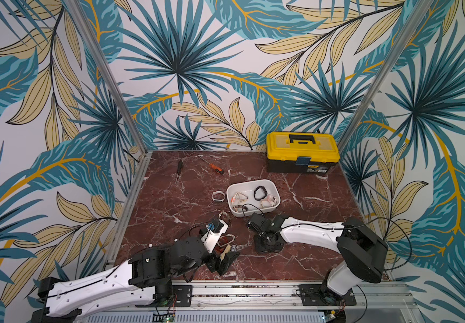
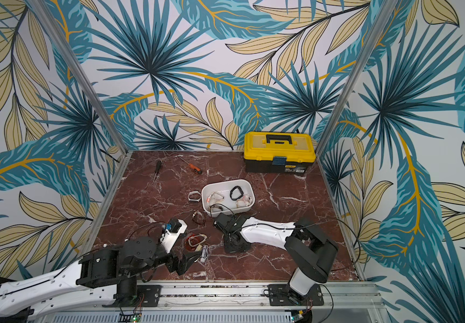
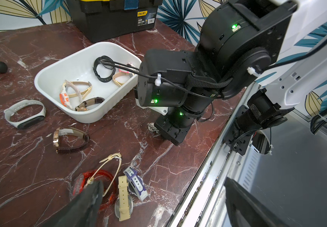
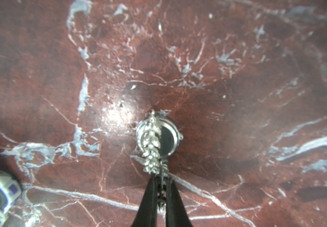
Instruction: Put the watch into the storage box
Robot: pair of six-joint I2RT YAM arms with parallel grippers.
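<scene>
A silver metal-band watch lies on the marble table in the right wrist view. My right gripper is shut on its chain band, with the round case just beyond the fingertips. From the left wrist view, only a bit of that silver watch shows under the right arm. The white storage box stands behind the right gripper and holds several watches. My left gripper hangs open, its fingers empty, above a cream-strap watch, a purple-and-white watch and a red band.
A white band and a brown-strap watch lie left of the box. The yellow-lidded toolbox stands at the back right. Two screwdrivers, one of them orange, lie at the back left.
</scene>
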